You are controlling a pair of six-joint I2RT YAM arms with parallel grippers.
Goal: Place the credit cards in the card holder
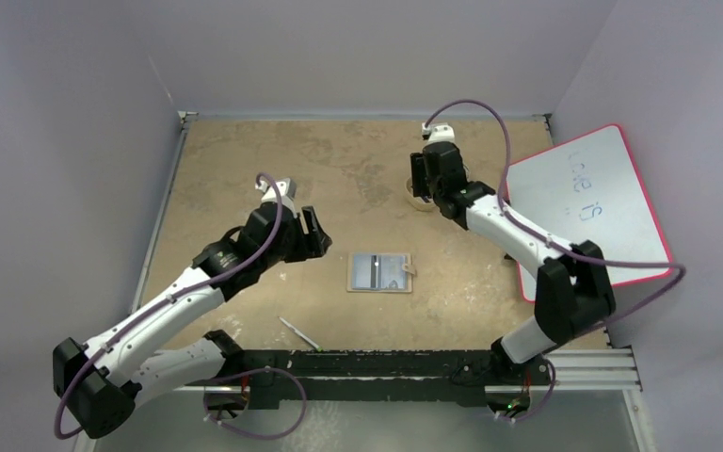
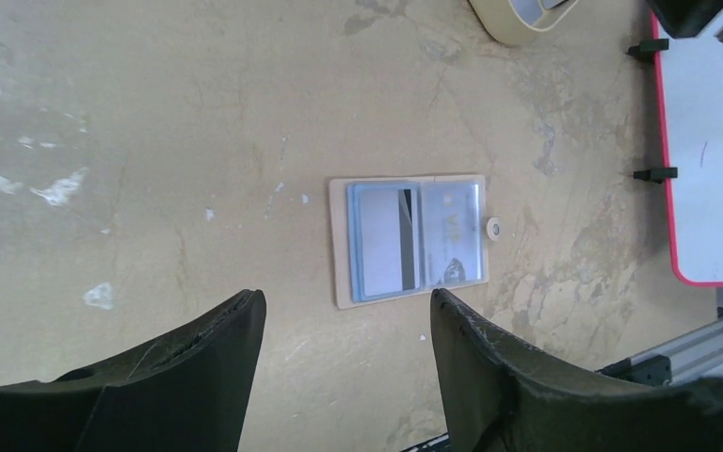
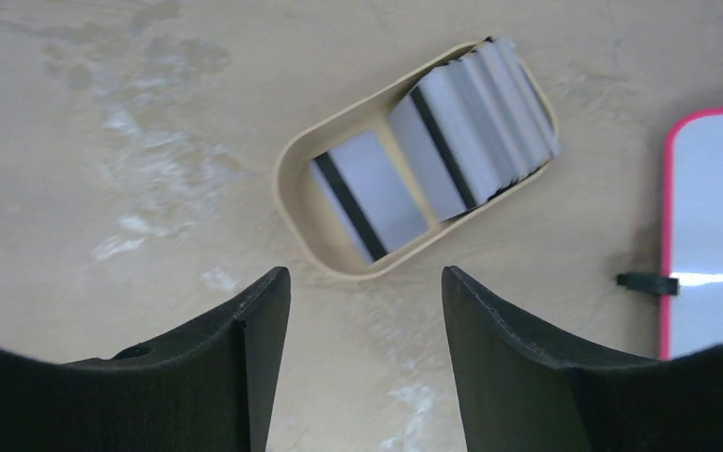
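The card holder (image 1: 379,272) lies on the table, a flat clear-sleeved case with a card showing in its left half in the left wrist view. A cream tray (image 3: 301,207) holds several white cards (image 3: 452,141) with black stripes and a single card (image 3: 367,193) lying flat; in the top view my right gripper (image 1: 418,174) hangs over it, mostly hiding it. In the right wrist view that gripper is open, with nothing between its fingers. My left gripper (image 1: 313,234) is raised left of the holder, open and empty.
A whiteboard (image 1: 584,207) with pink edge and black clips takes up the right side. A white pen (image 1: 297,331) lies near the front edge. The back left of the table is clear.
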